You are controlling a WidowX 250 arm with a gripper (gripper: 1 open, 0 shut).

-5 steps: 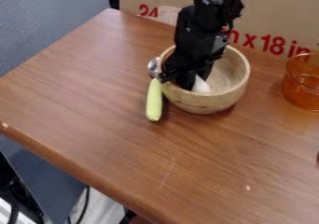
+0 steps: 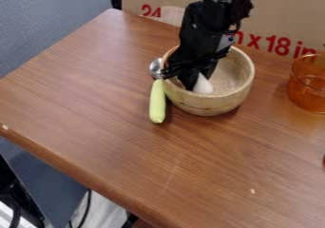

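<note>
My black gripper (image 2: 191, 76) reaches down into a pale wooden bowl (image 2: 219, 101) on the table, its fingers around or just at a white object (image 2: 203, 86) inside. Whether the fingers are closed on it is hard to tell. Left of the bowl lies a metal scoop with a pale yellow-green handle.
An orange translucent container (image 2: 307, 89) stands at the right. A cardboard box (image 2: 279, 13) rises along the back. The brown table (image 2: 102, 118) is otherwise clear on the left and in front; its edge runs along the lower left.
The gripper and arm have shifted very slightly within the bowl; the other things have stayed where they were.
</note>
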